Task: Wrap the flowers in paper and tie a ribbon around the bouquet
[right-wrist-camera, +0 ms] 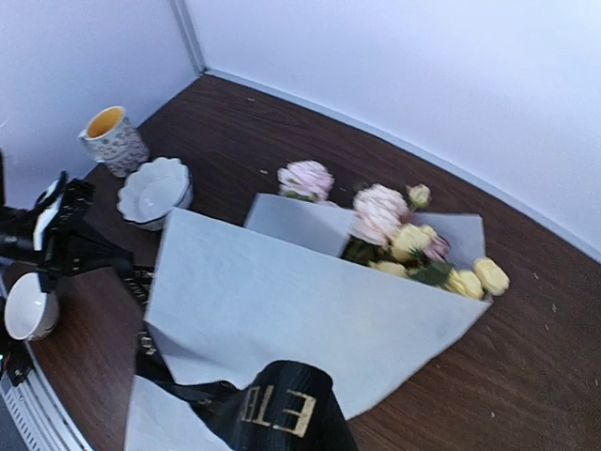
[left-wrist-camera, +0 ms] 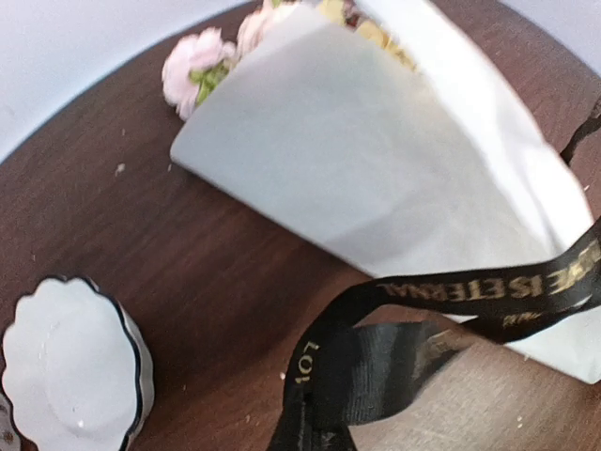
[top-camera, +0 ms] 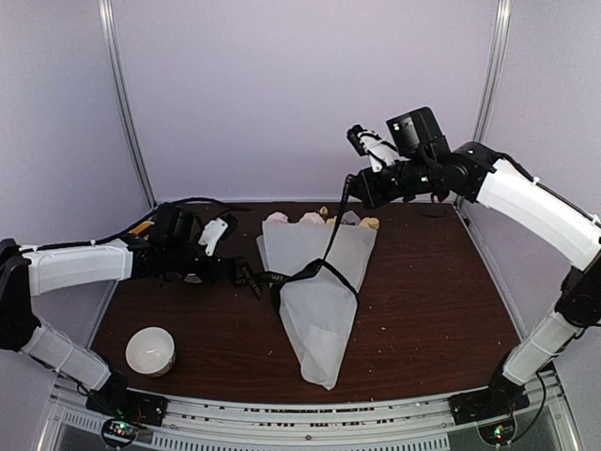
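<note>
The bouquet lies on the table in white wrapping paper (top-camera: 319, 310), narrow end toward the front, with pink and yellow flowers (right-wrist-camera: 380, 214) at its far end. A black ribbon (top-camera: 324, 267) with gold lettering passes around the paper. Left of the bouquet, my left gripper is shut on one part of the ribbon, whose loose end hangs from the fingers. High above the flower end, my right gripper (top-camera: 355, 186) is shut on the other part, drawn up in a slanting line. Its fingertips are hidden behind ribbon in the right wrist view.
A white bowl (top-camera: 150, 351) stands at the front left. Another white scalloped bowl (right-wrist-camera: 155, 191) and a patterned cup (right-wrist-camera: 116, 143) stand at the back left, mostly behind my left arm in the top view. The table's right side is clear.
</note>
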